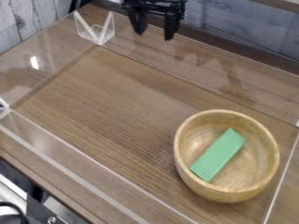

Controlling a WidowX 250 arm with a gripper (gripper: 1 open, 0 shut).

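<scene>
A round wooden bowl (pixel 256 173) at the lower right holds a green rectangular block (pixel 216 155), lying at a slant. My dark gripper (pixel 153 35) is at the top centre, above the far part of the wooden table, well away from the bowl, open with nothing visible between its fingers.
The wooden table (pixel 105 114) is mostly bare. A clear plastic V-shaped object (pixel 97 26) stands near the far left edge. The table's edge runs along the lower left, with dark items at the bottom corner.
</scene>
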